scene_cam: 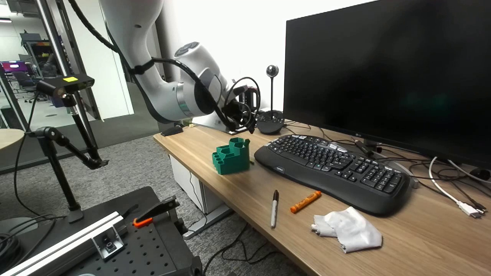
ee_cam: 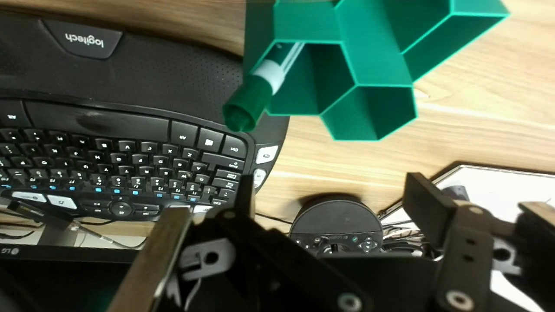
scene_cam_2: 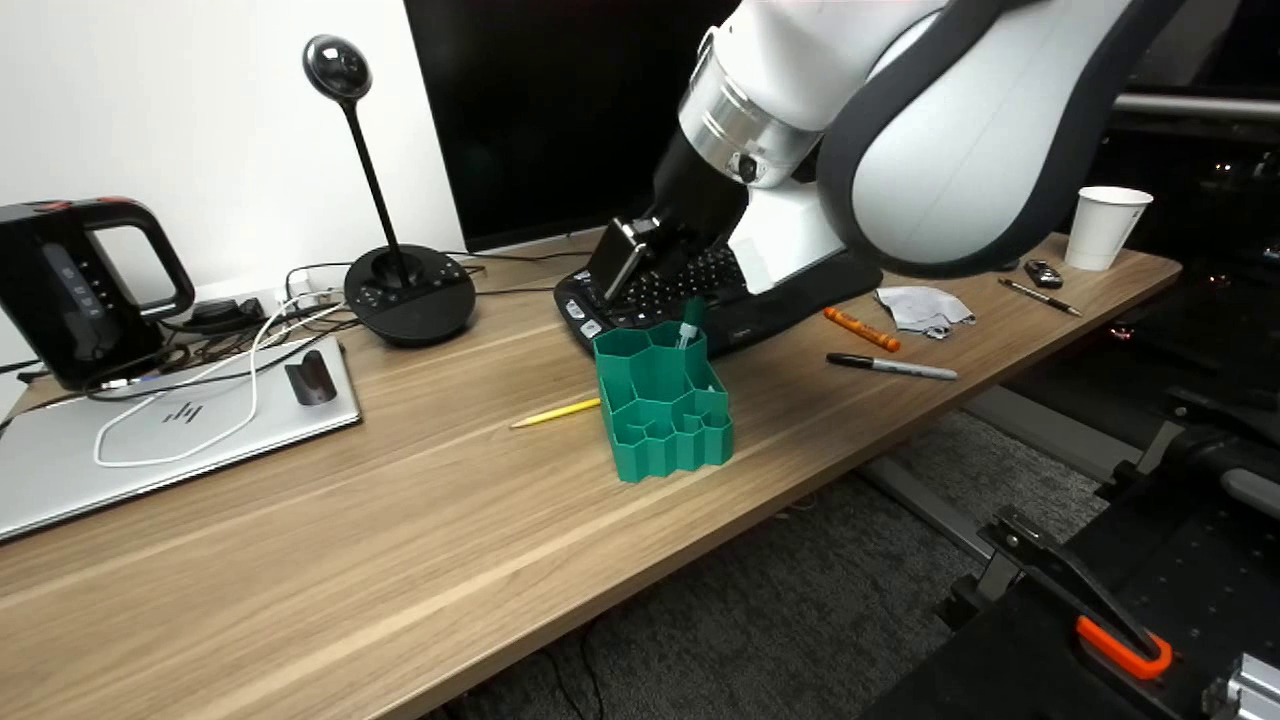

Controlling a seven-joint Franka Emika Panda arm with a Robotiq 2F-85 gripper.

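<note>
A green honeycomb-walled holder [scene_cam: 234,164] stands on the desk, and one compartment contains a green-capped marker [ee_cam: 253,102] that leans outward. Flat on the wood beside the holder lies a yellow pencil [scene_cam_2: 555,413], one end hidden behind the holder's wall. My gripper is open, its fingertips wide apart with nothing between them in the wrist view. In exterior view 1 it hangs above and behind the holder, touching nothing that I can see. A black-capped marker [scene_cam: 274,209] and an orange crayon [scene_cam: 305,202] rest farther along the desk.
The black keyboard [scene_cam: 336,170] lies close to the holder, in front of the monitor [scene_cam: 391,82]. A webcam stand [scene_cam_2: 410,294], a closed laptop [scene_cam_2: 180,426] and a kettle [scene_cam_2: 72,288] line the back. A grey cloth [scene_cam: 347,229] lies near the crayon. Bare wood fills the desk's front left in exterior view 2.
</note>
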